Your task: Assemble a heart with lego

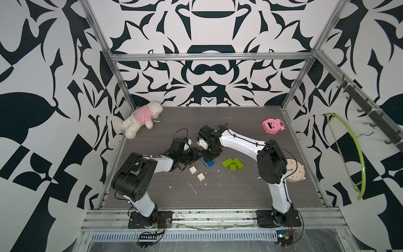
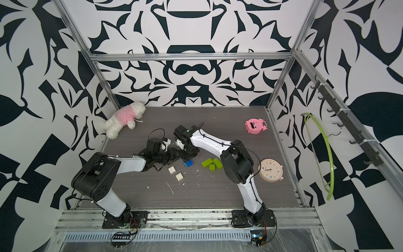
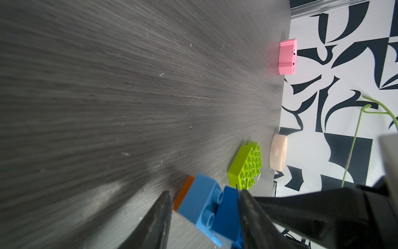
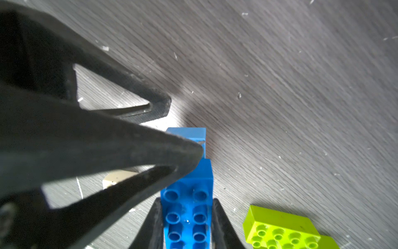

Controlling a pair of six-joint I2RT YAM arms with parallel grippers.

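Note:
Blue bricks [image 1: 208, 163] are at mid-table, under both grippers. My right gripper is shut on a blue brick [image 4: 187, 191], studs visible, with a lighter blue brick [image 4: 186, 132] behind it. In the left wrist view, the blue pieces [image 3: 197, 197] have an orange piece [image 3: 182, 193] alongside. My left gripper stands part open around or just before them; contact cannot be told. Green bricks [image 1: 233, 164] lie joined or clustered to the right, and two white bricks [image 1: 197, 173] lie nearer the front.
A white plush toy [image 1: 140, 119] lies back left, a pink clock [image 1: 272, 126] back right, a beige clock [image 2: 270, 170] front right. The back middle of the table is clear.

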